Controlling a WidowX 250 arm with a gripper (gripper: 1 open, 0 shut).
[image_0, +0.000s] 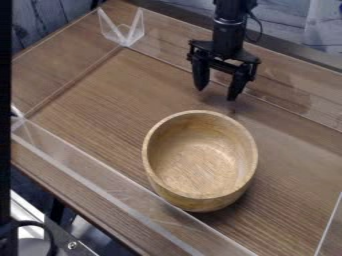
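Note:
My black gripper hangs at the upper middle over the wooden floor of the tray, its two fingers pointing down and apart, open, with nothing visible between them. A large pale tan round bowl sits in the lower middle, in front of the gripper and apart from it. Its inside looks empty.
Clear plastic corner pieces and walls edge the wooden surface, with one piece at the upper left. The floor left and right of the bowl is clear. Dark cables lie at the lower left.

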